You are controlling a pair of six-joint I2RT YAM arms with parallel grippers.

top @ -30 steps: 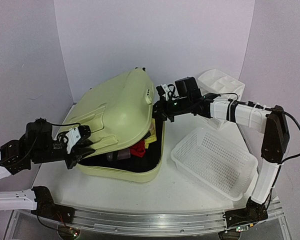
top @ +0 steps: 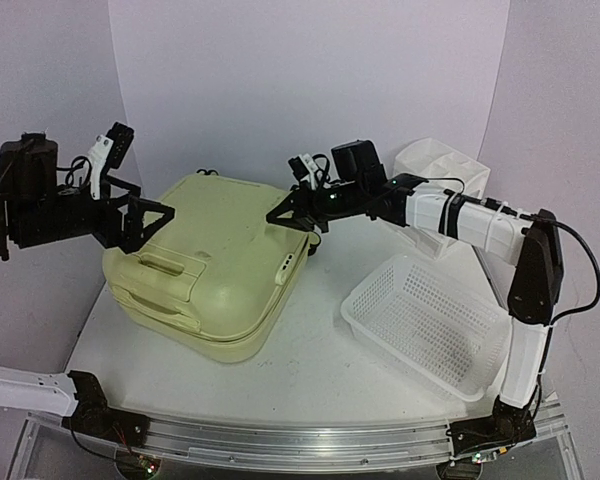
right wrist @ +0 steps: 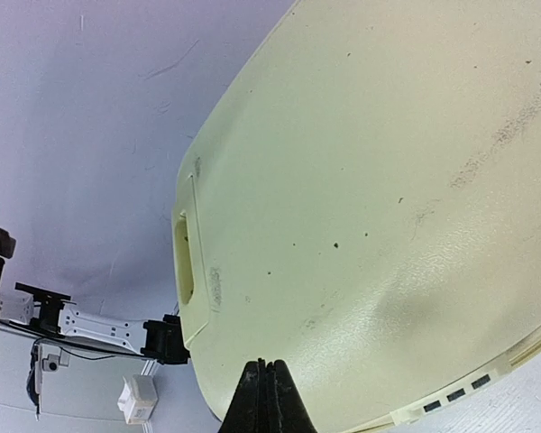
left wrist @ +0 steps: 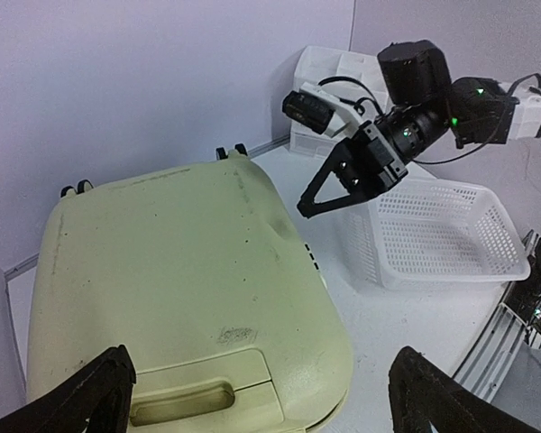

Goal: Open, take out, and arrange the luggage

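Observation:
A pale yellow-green suitcase (top: 215, 260) lies flat on the white table with its lid down, hiding whatever is inside. Its recessed handle (left wrist: 182, 404) faces the table's front left. My left gripper (top: 162, 225) is open above the lid's left side; in its own view the two fingers (left wrist: 99, 397) stand wide apart with nothing between them. Over the lid's right edge hovers my right gripper, its fingertips together and empty. The right wrist view is filled by the lid (right wrist: 361, 207); whether the fingertips touch it I cannot tell.
An empty white perforated basket (top: 430, 320) stands right of the suitcase. Behind it, a white compartment organizer (top: 442, 165) sits at the back right, partly behind my right arm. Bare table (top: 330, 380) shows in front of the basket and suitcase.
The lid, raised with red and yellow contents showing a second ago, has come down and covers them. My left gripper has risen away from the front edge; the right has shifted left over the lid.

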